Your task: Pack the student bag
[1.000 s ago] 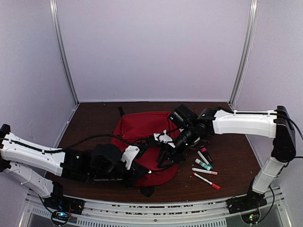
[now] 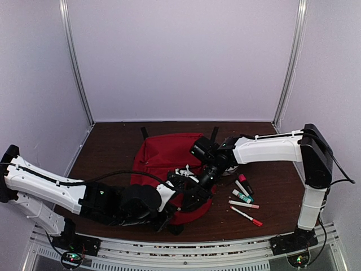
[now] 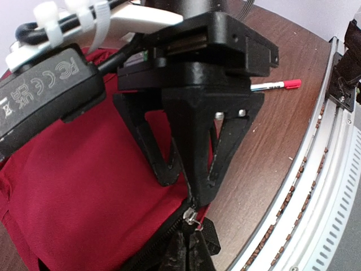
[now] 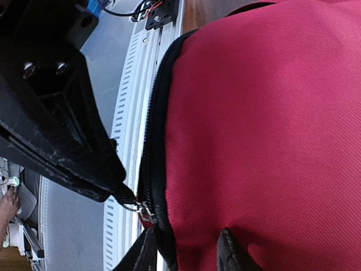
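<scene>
A red backpack (image 2: 163, 148) lies on the table with both grippers over its front part. In the left wrist view my left gripper is shut at the black zipper's metal pull (image 3: 190, 217). My right gripper's black body stands just above that pull, over the red fabric. In the right wrist view, my right gripper is open, its fingertips at the zipper band (image 4: 161, 141) and the red cloth. The left gripper's black fingers at upper left meet the small pull beside the band.
Several markers (image 2: 243, 205) and other small items lie right of the bag. The back-left table (image 2: 113, 141) is clear. A metal rail (image 2: 186, 248) runs along the front edge.
Both arms have moved toward the bag's front edge over the last second, the right arm coming left and down.
</scene>
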